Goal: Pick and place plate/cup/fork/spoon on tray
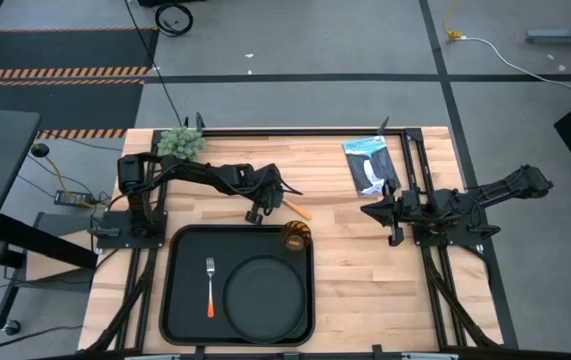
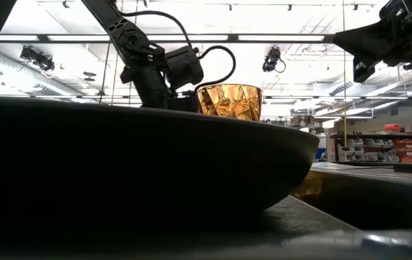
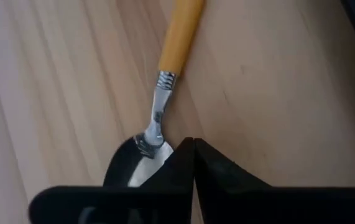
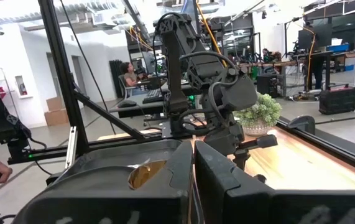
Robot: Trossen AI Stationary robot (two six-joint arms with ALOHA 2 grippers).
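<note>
In the left wrist view a spoon with an orange-yellow handle (image 3: 180,37) lies on the wood, its bowl (image 3: 130,165) partly behind the left fingers. My left gripper is shut, its tips meeting beside the spoon's neck with nothing between them. The black tray (image 1: 187,325) holds a fork (image 1: 210,285), a dark round plate (image 1: 265,298) and an amber cup (image 1: 296,236) at its upper right corner. From above, only the spoon's handle end (image 1: 297,209) shows beyond the left arm. Well away on the right, my right gripper is shut and empty.
A green potted plant (image 1: 180,142) stands by the left arm's base. Near the right arm lies a blue and black packet (image 1: 370,165). Bare table (image 1: 365,290) stretches to the right of the tray.
</note>
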